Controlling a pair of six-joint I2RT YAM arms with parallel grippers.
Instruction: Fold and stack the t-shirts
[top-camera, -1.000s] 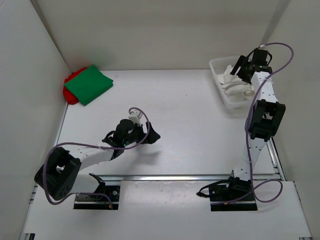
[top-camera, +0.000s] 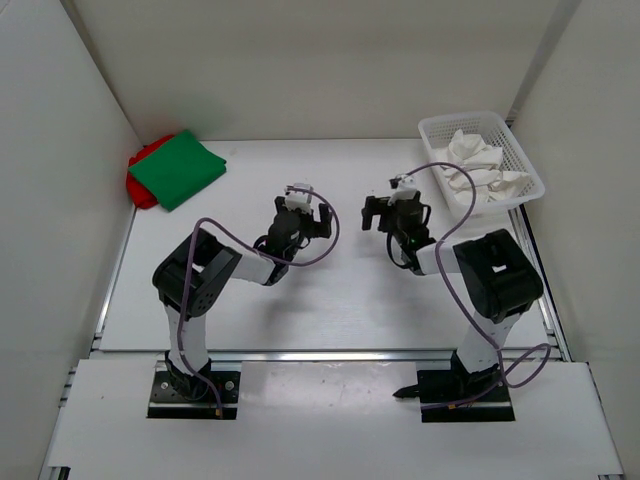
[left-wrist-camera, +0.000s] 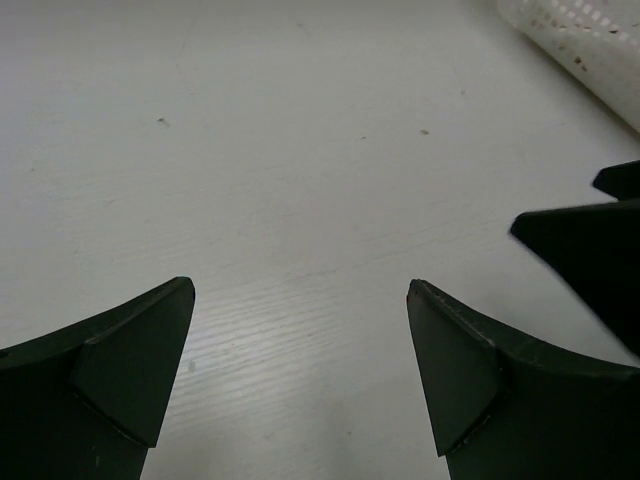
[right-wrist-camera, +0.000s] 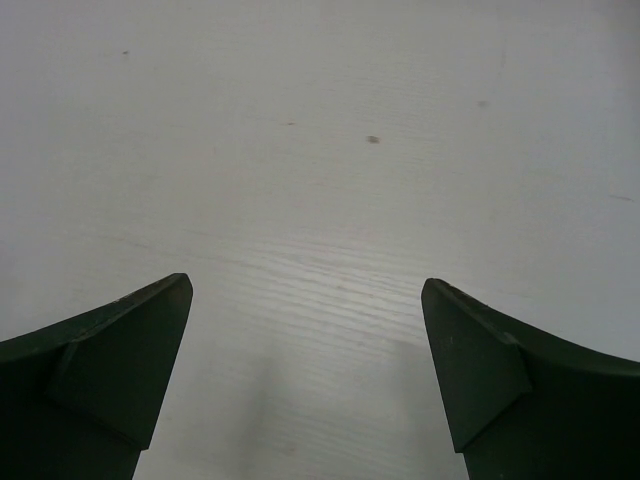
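Green cloth (top-camera: 180, 170), folded flat, lies over a red cloth (top-camera: 142, 195) at the far left corner of the table. White cloth (top-camera: 476, 155) sits crumpled in a white basket (top-camera: 436, 129) at the far right. Over the middle of the table my left gripper (top-camera: 320, 210) hangs open, only bare table between its fingers in the left wrist view. My right gripper (top-camera: 368, 213), a short way to its right and facing it, is open and empty too, its fingers (right-wrist-camera: 480, 370) wide apart in the right wrist view.
The white table (top-camera: 330, 310) is clear in the middle and front. Walls close in at the back and both sides. The two grippers are near each other, with a small gap between them.
My right gripper has come from above the basket back to the table's middle. The left gripper has shifted away from the front edge and slightly right. The cloths on the left have stayed put.
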